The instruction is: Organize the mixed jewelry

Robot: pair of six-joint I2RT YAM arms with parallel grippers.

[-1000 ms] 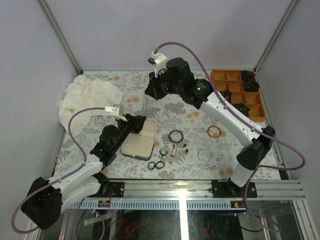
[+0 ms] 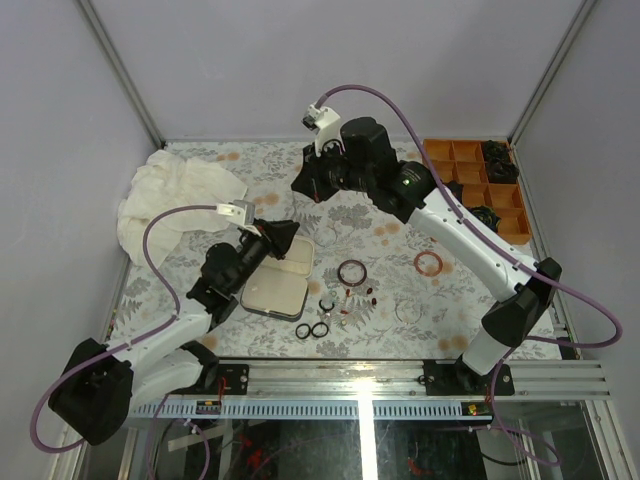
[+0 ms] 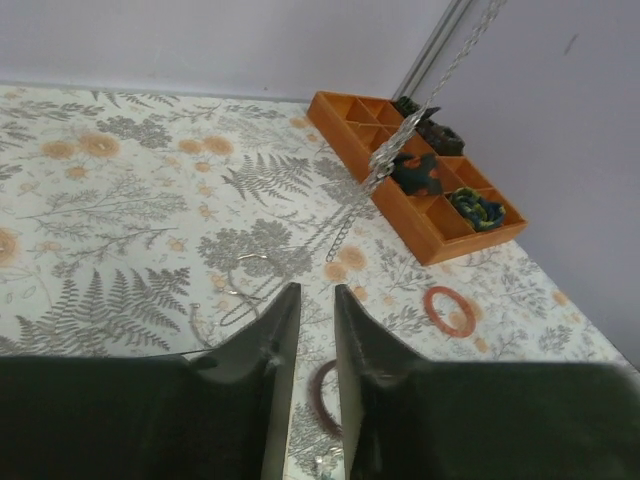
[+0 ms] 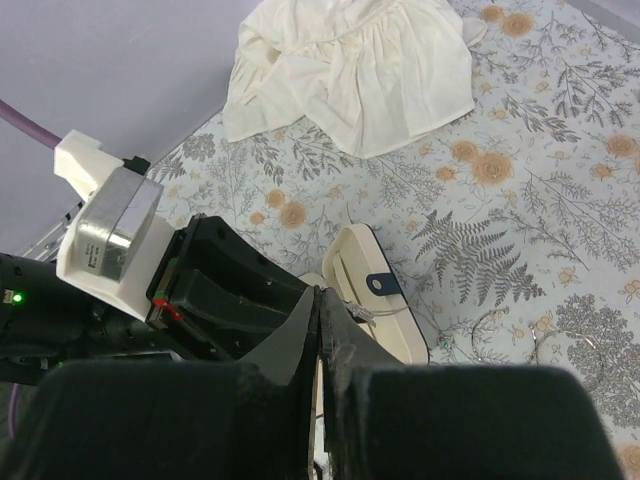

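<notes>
A silver chain (image 3: pixel 385 155) hangs in a tangled strand across the left wrist view, its upper end beyond the frame. At the fingertips of my shut right gripper, silver links (image 4: pixel 358 310) show in the right wrist view; the chain appears held there. My left gripper is slightly open, with a narrow empty gap, above the cream case (image 2: pixel 275 292). A dark red bangle (image 2: pixel 351 273), an orange-red bangle (image 2: pixel 428 264) and thin silver loops (image 4: pixel 567 352) lie loose on the table.
The orange compartment tray (image 2: pixel 510 225) at the back right holds dark scrunchies (image 2: pixel 500 165). White cloth (image 2: pixel 175 195) lies back left. Two black rings (image 2: pixel 311 330) and small red pieces (image 2: pixel 372 290) lie near the case. Free table lies between bangles and tray.
My left gripper has shifted slightly right and toward the back. The right gripper has drifted a little to the right. The jewelry on the table has stayed put.
</notes>
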